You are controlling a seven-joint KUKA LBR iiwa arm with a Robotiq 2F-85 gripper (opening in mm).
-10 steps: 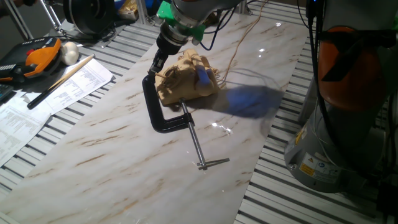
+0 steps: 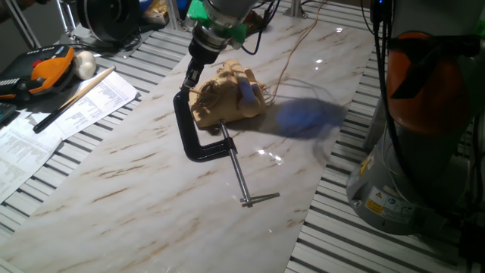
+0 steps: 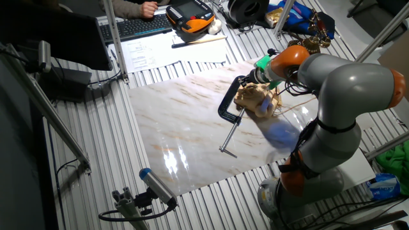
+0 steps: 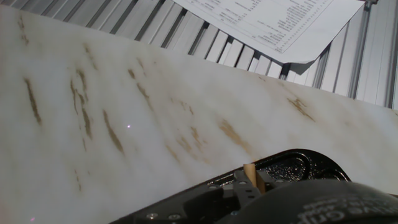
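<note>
A black C-clamp (image 2: 191, 136) with a silver screw and T-handle lies against a lumpy tan object (image 2: 227, 97) on the marble-patterned board. In exterior view 2, the clamp (image 3: 227, 105) and the tan object (image 3: 261, 101) sit at the board's far side. My gripper (image 2: 186, 85) reaches down to the clamp's upper corner, its tips at or touching the black frame. In the wrist view, the dark gripper is low in the picture over the black clamp frame (image 4: 289, 163), with a small tan piece by the fingers. Whether the fingers hold the frame is unclear.
Printed sheets (image 2: 91, 102) with a dark-tipped stick (image 2: 74, 98) lie left of the board, near an orange-and-black device (image 2: 38, 72). A thin cord (image 2: 295, 57) runs behind the tan object. The board's near part is clear.
The arm's wrist above the clamp has shifted and tilted slightly, while the gripper tips stay at the clamp's corner. Clamp and tan object have not visibly moved.
</note>
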